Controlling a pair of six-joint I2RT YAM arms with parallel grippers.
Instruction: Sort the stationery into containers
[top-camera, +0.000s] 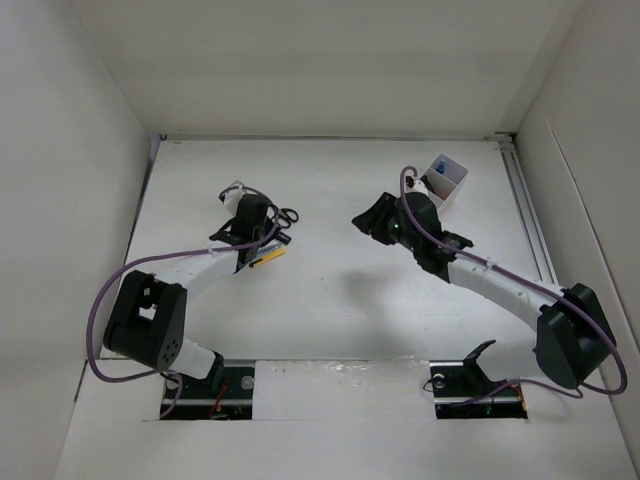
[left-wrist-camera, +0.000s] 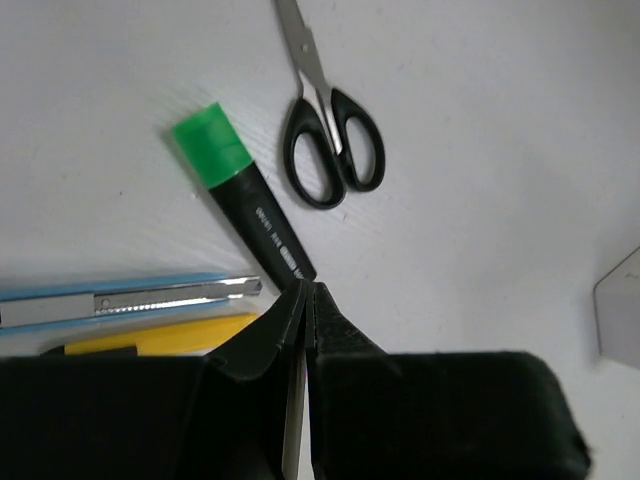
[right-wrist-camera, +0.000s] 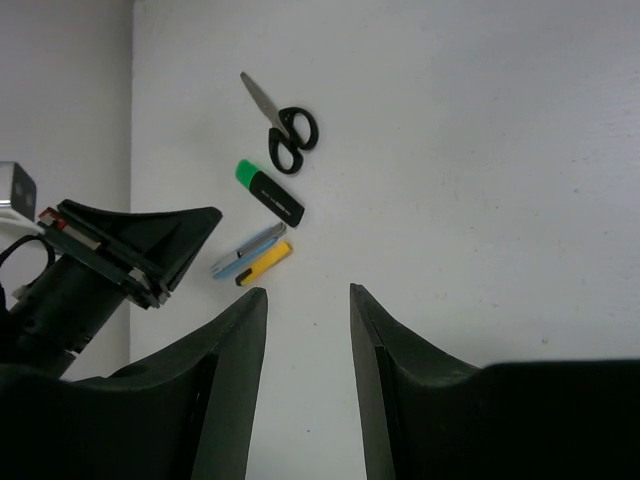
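Observation:
My left gripper is shut, with nothing seen between its fingers, over a black marker with green cap. Black-handled scissors lie beyond the marker; a blue-edged cutter and a yellow cutter lie beside it. My right gripper stands open and empty at centre right, its fingers pointing toward the stationery on the left. A white divided container with a blue item inside sits at the back right, partly behind the right arm.
The middle of the white table is clear. Walls stand at both sides and the back.

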